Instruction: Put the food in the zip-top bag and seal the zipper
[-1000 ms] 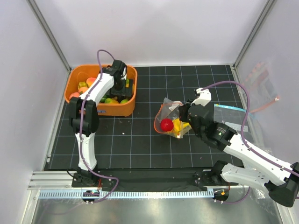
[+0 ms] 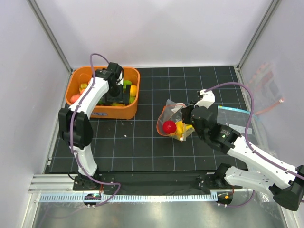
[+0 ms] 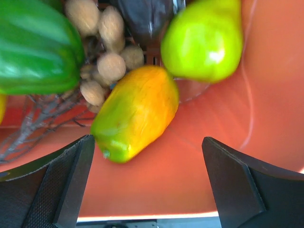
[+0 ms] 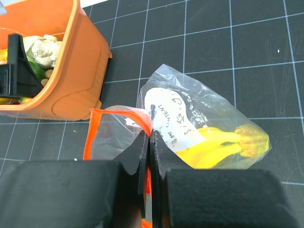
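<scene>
My left gripper is open inside the orange bin [image 2: 104, 112], over a yellow-green mango-like fruit [image 3: 135, 111]; a green pear [image 3: 202, 42], green pepper [image 3: 33, 57] and potato-like pieces [image 3: 111, 66] lie around it. My right gripper is shut on the orange-edged rim of the zip top bag [image 4: 185, 85]. The bag holds a red round item [image 2: 169, 127] and a yellow item [image 4: 213, 147], with a printed white label visible.
The dark grid mat [image 2: 137, 152] is clear in front of and behind the bag. Flat clear plastic with a blue strip [image 2: 232, 109] lies at the right, partly behind the right arm.
The left arm has shifted slightly leftward within the bin over the last second. The right arm and bag have stayed still.
</scene>
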